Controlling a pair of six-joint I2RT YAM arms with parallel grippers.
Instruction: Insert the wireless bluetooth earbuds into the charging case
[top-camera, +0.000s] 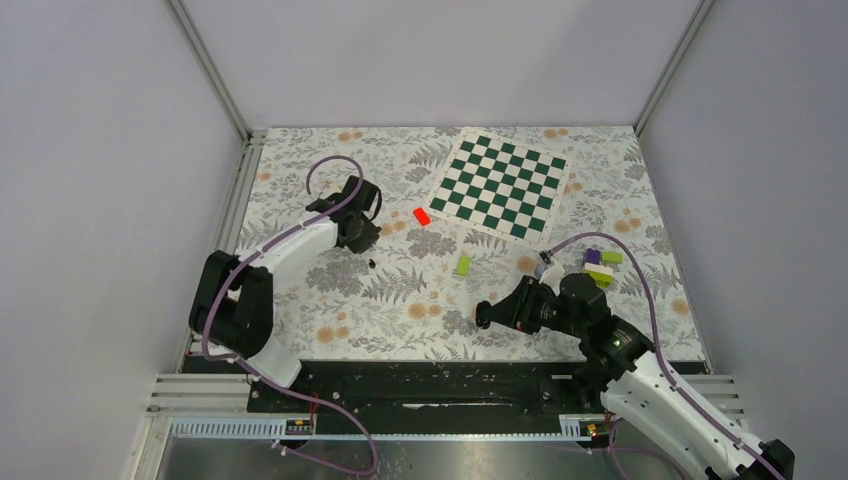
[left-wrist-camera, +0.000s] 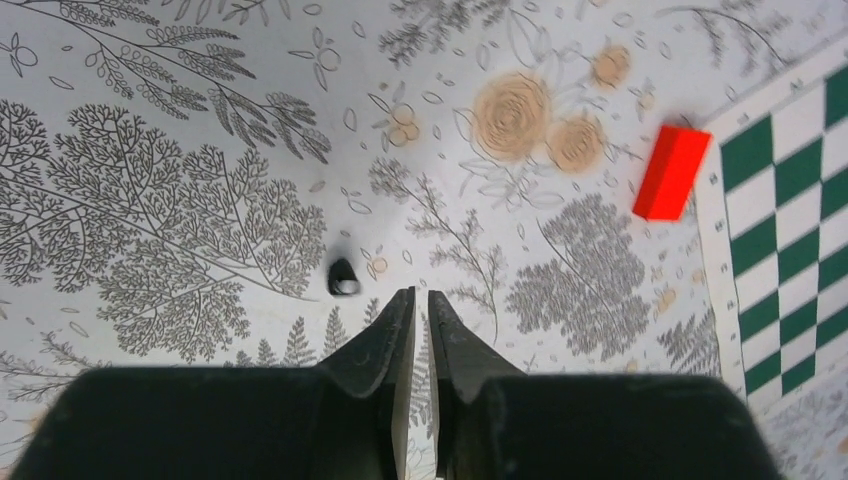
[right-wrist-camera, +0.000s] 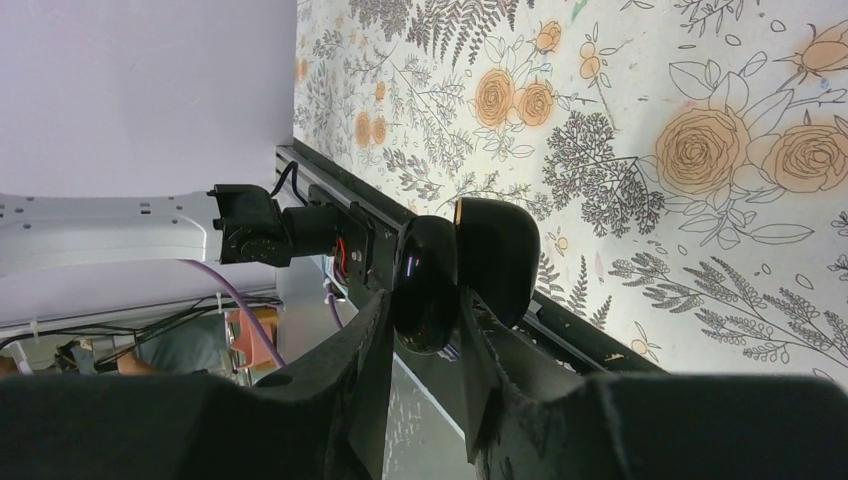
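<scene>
My right gripper is shut on the black charging case (right-wrist-camera: 425, 280), whose dark lid shows behind it in the right wrist view; in the top view it hangs at the front right of the mat (top-camera: 483, 313). A small dark earbud (left-wrist-camera: 341, 278) lies on the patterned mat just beyond the tips of my left gripper, also seen in the top view (top-camera: 371, 263). The left fingers are nearly closed, with a narrow gap and nothing visible between them.
A red block (left-wrist-camera: 670, 172) lies beside the checkerboard (top-camera: 498, 186). A green block (top-camera: 463, 264) is at the middle, and coloured blocks (top-camera: 600, 268) are piled at the right. The mat's left and middle are mostly clear.
</scene>
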